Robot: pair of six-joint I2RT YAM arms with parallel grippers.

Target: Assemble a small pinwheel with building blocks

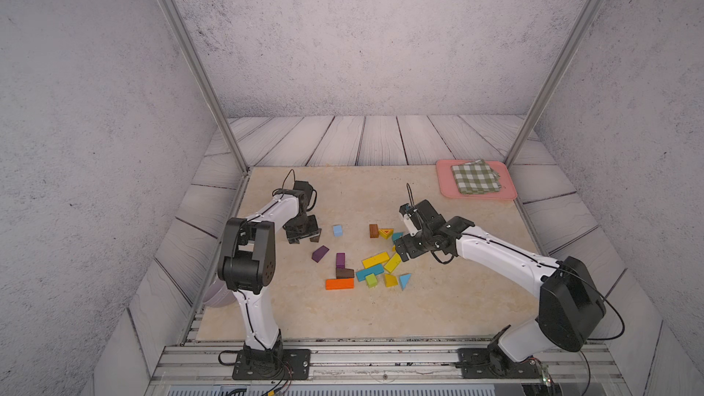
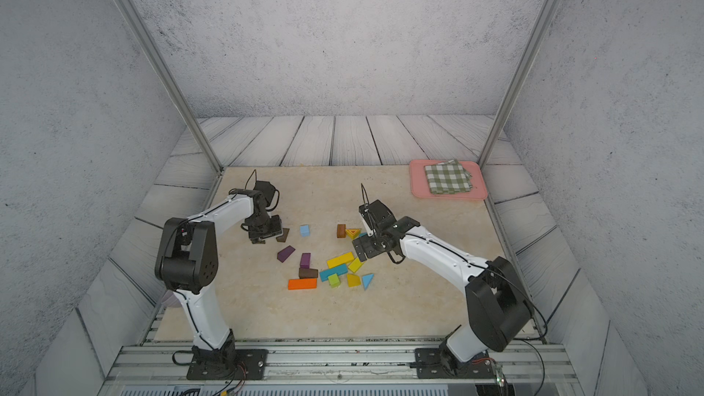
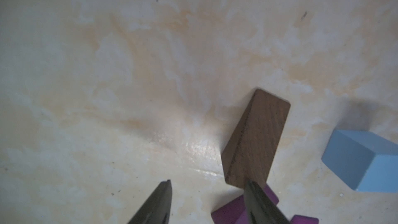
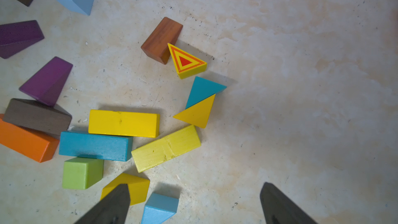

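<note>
Nothing is between the parted fingers of my left gripper, which hangs over the table beside a dark brown block (image 3: 261, 139). Its right finger overlaps a purple block (image 3: 230, 211) in the left wrist view; a light blue block (image 3: 356, 161) lies further right. My right gripper stands open and empty above the table. In the right wrist view, a teal triangle (image 4: 203, 89) and a yellow triangle (image 4: 199, 112) touch long side to long side. Near them lie a striped triangle (image 4: 190, 68), a reddish-brown block (image 4: 161, 39) and a yellow bar (image 4: 124, 124).
More blocks crowd the middle: a blue bar (image 4: 95, 146), an orange bar (image 4: 27, 141), a green block (image 4: 83, 174) and a light blue triangle (image 4: 160, 207). A pink tray (image 1: 443, 187) with a checked cloth (image 1: 475, 176) stands back right. The table's back middle is clear.
</note>
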